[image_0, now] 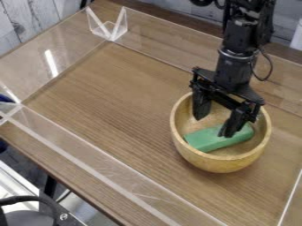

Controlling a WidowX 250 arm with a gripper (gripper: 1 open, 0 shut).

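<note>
My black gripper (221, 108) reaches down from the top right into a round tan bowl (220, 160), its fingers spread open over a green oblong object (220, 139) lying inside. The green object is partly hidden behind the dark fingers; whether they touch it I cannot tell.
The bowl stands on a wooden table (101, 106), which is clear across the middle and left. A small white angular item (108, 26) is at the back left. Dark cables and hardware show at the bottom left corner.
</note>
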